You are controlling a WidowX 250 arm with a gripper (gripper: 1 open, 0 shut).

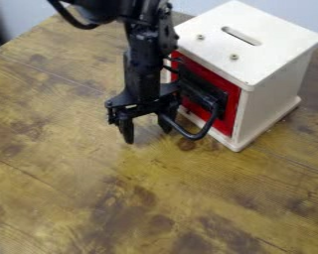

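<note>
The black arm reaches down from the top to my gripper (146, 127), which hangs low over the wooden table just left of a white wooden box (261, 104) with a red front (226, 121). A black handle loops in front of the red face. The fingers point down; whether they hold anything or stand open is unclear.
The white box has a slot and two screws on its top. The wooden table (82, 198) is clear to the left and in the foreground.
</note>
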